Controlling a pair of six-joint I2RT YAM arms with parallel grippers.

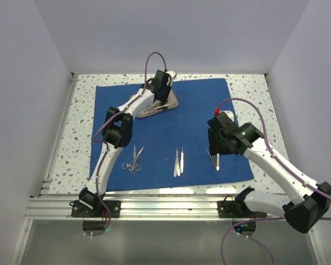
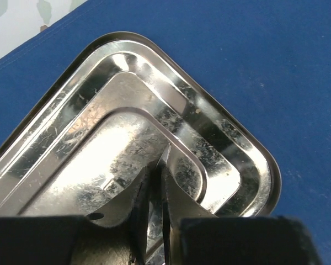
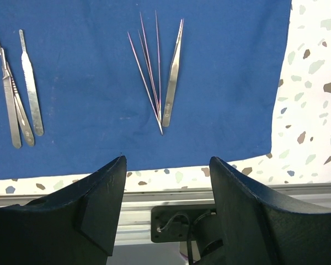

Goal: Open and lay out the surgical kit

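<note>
A shiny metal tray (image 2: 133, 90) lies tilted across the blue cloth, at the top in the top view. My left gripper is over it, its fingers close together. A thin pointed metal tip (image 2: 165, 154) shows just beyond the fingertips; whether they grip it cannot be made out. Arm and fingers hide part of the tray (image 1: 172, 100). A slim instrument (image 1: 162, 107) lies in it. My right gripper stands open above the cloth's front right, nothing between its fingers. Ahead of it lie tweezers (image 3: 172, 77) and several thin needle-like rods (image 3: 150, 83).
Scissors (image 1: 134, 165) lie at the cloth's front left. Scalpel handles (image 1: 177, 165) and another slim tool (image 1: 182, 161) rest at the front middle. The blue cloth's (image 1: 196, 105) centre is bare, and a metal rail (image 1: 171, 204) runs along the front edge.
</note>
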